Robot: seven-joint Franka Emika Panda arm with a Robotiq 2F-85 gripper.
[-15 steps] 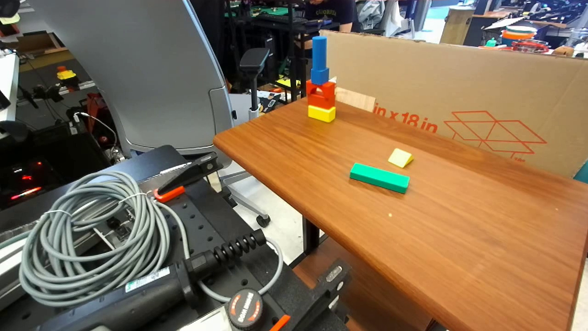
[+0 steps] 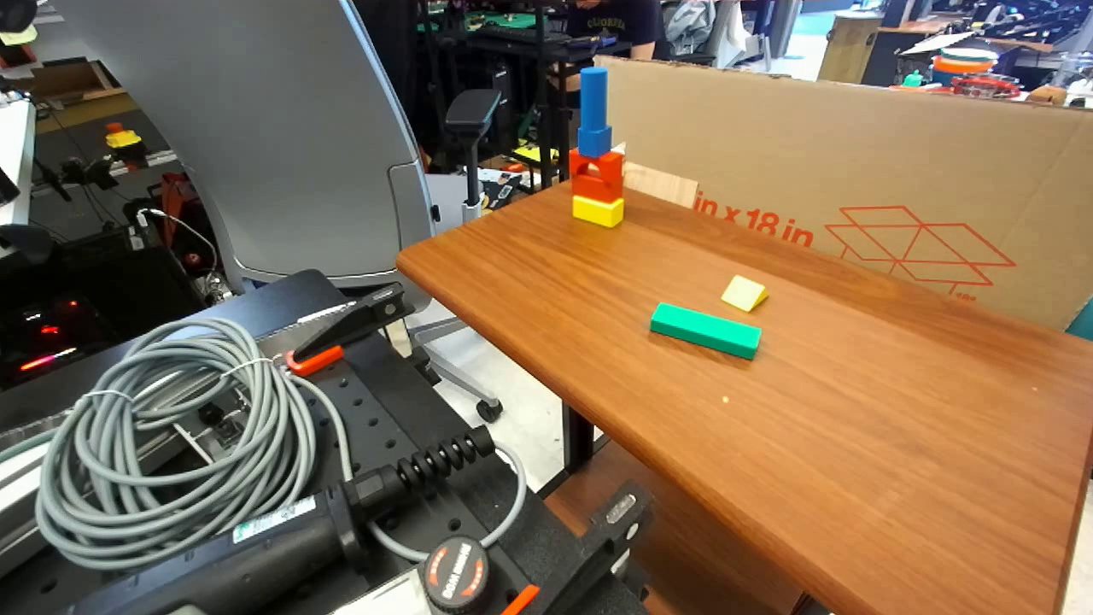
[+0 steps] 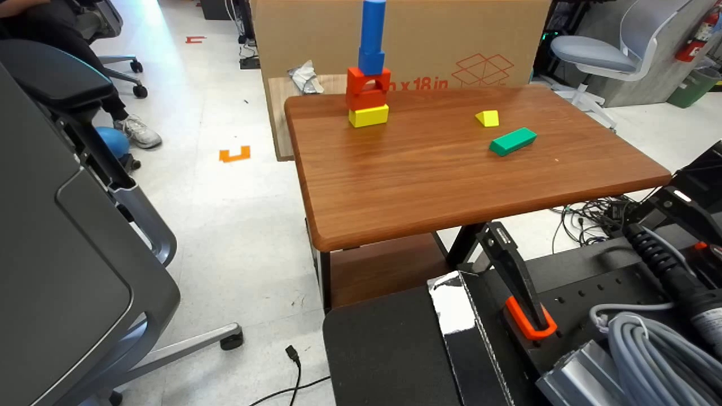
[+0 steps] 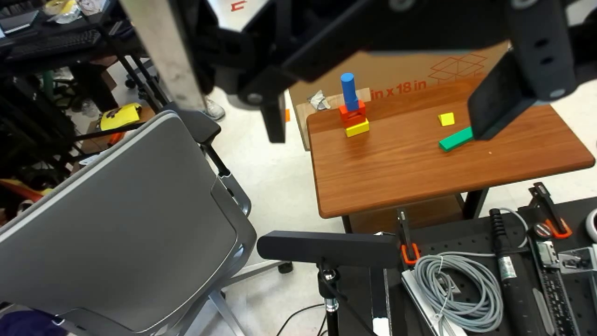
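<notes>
On the wooden table [image 2: 871, 441] stands an upright tower at the far left corner. Its base is a yellow block [image 2: 599, 211], with red blocks [image 2: 597, 186] above it, one having an arched opening. A blue block [image 2: 594, 140] and a tall blue cylinder [image 2: 593, 96] top it. Apart from the tower lie a green bar [image 2: 706, 330] and a small yellow wedge [image 2: 745, 293]. My gripper shows only in the wrist view, its fingers wide apart and nothing between them close by; the tower and table appear far beyond. One finger [image 4: 499, 103] hides the green bar's end there.
A cardboard sheet [image 3: 433, 40] stands behind the table. In front, a black bench carries coiled grey cable [image 2: 195, 441] and clamps. A grey chair [image 4: 140, 224] is at the left. Much of the tabletop is bare.
</notes>
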